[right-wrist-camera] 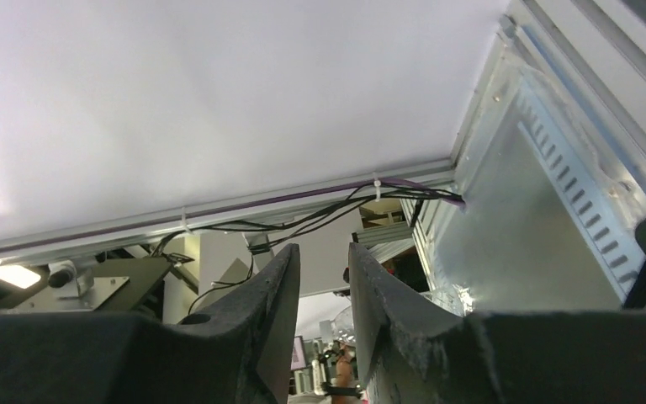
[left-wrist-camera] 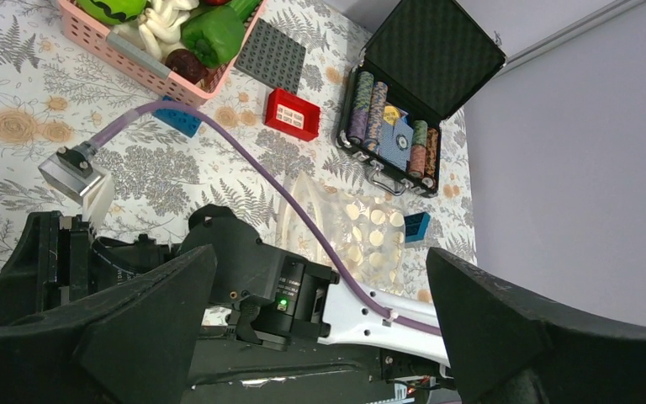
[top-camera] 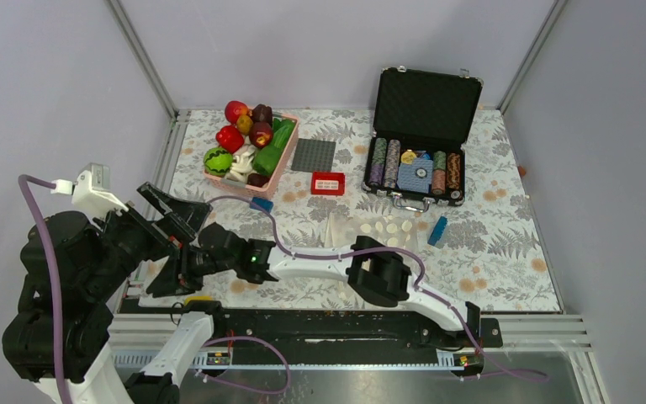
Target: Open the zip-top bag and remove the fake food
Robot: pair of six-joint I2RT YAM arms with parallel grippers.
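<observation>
A clear bag [left-wrist-camera: 304, 242] lies flat on the table, with several pale round pieces [left-wrist-camera: 377, 217] in or under it. My right arm crosses over it in the top view and hides part of it. High at the left, my left gripper is open, its fingers [left-wrist-camera: 139, 316] wide apart with nothing held. The right gripper points left, away from the bag. Its fingers [right-wrist-camera: 276, 316] stand a little apart, and only background shows in the gap.
A pink basket [top-camera: 279, 165] of fake fruit and vegetables stands back left. Near it are a grey plate [top-camera: 313, 155], a red box [top-camera: 328, 183] and a blue brick [top-camera: 261, 204]. An open black case [top-camera: 421, 97] holds chips and cards. Another blue brick [top-camera: 438, 231] lies right.
</observation>
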